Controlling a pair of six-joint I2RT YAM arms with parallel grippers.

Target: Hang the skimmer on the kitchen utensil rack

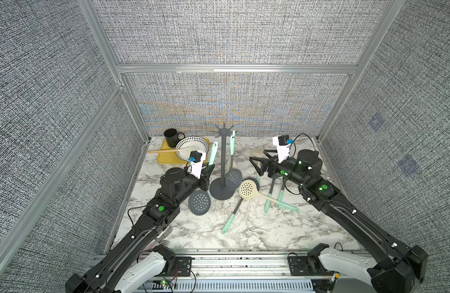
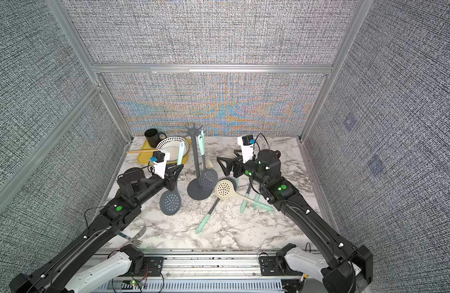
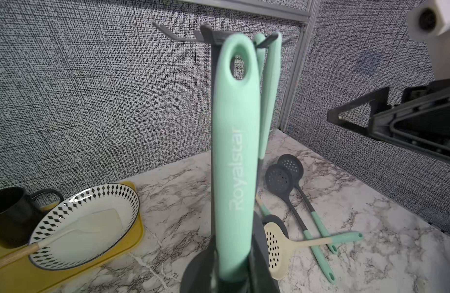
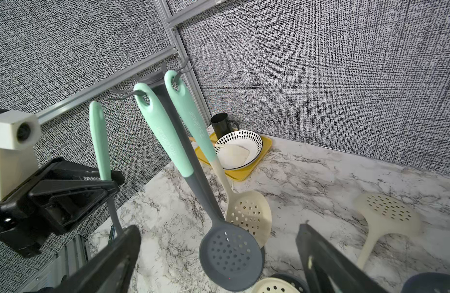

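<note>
A grey skimmer with a mint handle (image 3: 237,161) is gripped upright, my left gripper (image 1: 208,176) shut on the handle. Its perforated head (image 1: 199,202) hangs below the fingers. The utensil rack (image 2: 194,161) stands just right of that handle, and two mint-handled tools hang on it, a grey skimmer (image 4: 229,254) and a cream one (image 4: 249,214). In the right wrist view the handle (image 4: 100,141) top is apart from the nearest hook (image 4: 122,96), slightly lower and to its left. My right gripper (image 1: 256,166) is open and empty, right of the rack.
Several loose utensils lie right of the rack base, among them a cream skimmer (image 1: 249,189). At the back left a yellow tray (image 3: 132,244) carries a patterned bowl (image 3: 122,195) and a black mug (image 3: 12,214). Forks (image 2: 139,234) lie near the front left.
</note>
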